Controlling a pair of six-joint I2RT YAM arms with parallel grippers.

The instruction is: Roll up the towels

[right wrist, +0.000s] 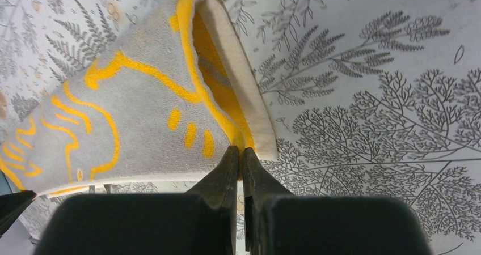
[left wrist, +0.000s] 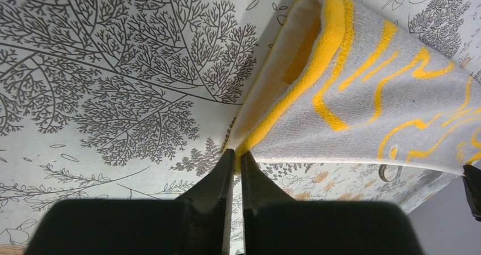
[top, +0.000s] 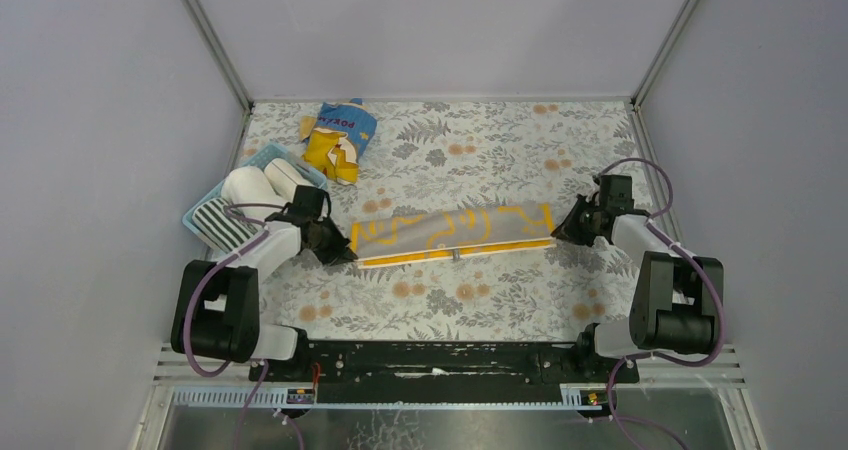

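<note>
A grey towel (top: 440, 230) with yellow squiggles lies folded across the middle of the table, its upper layer nearly covering a yellow lower layer that shows as a strip along the front. At its front left corner, my left gripper (top: 352, 257) is shut on the upper layer's edge; the left wrist view shows the yellow border of the towel (left wrist: 329, 90) running down to the fingertips. My right gripper pinches the opposite corner of the upper layer, and the fold of the towel (right wrist: 136, 96) gapes open beside it.
Rolled white and striped towels (top: 240, 198) fill a light blue basket (top: 193, 213) at the left. A folded blue and yellow towel (top: 342, 138) lies behind it. Patterned table surface is clear behind and in front of the towel.
</note>
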